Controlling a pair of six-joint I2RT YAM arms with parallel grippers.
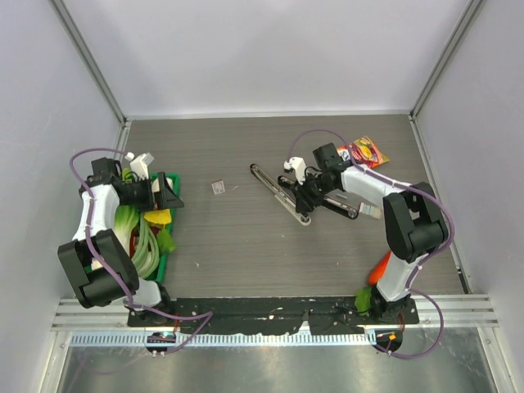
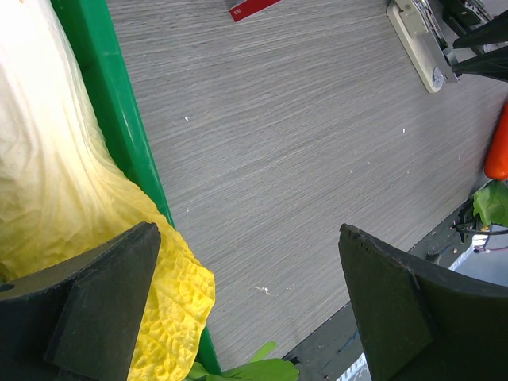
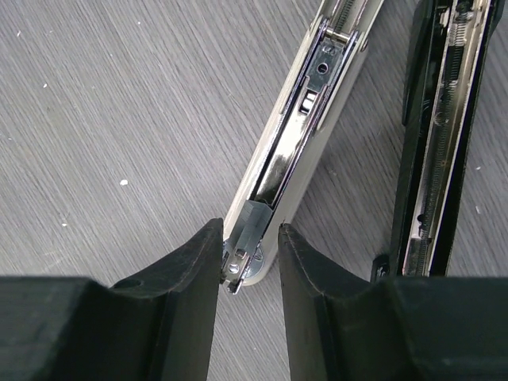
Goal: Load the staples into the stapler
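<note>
In the right wrist view the stapler (image 3: 305, 171) lies opened out on the table, its metal channel exposed. At its front end sits a short grey piece (image 3: 250, 225) that looks like a strip of staples; whether it is fully seated I cannot tell. My right gripper stands partly open over this end, one fingertip on each side, with a gap still between them and no clear grip on anything. My left gripper is wide open and empty above the green basket, far to the left.
A dark part (image 3: 440, 151) with a spring channel lies right of the stapler. The green basket (image 2: 131, 119) holds yellow cloth-like stuff and vegetables. A small box (image 1: 218, 187) lies mid-left, and snack bags (image 1: 368, 151) at the back right. The front middle is clear.
</note>
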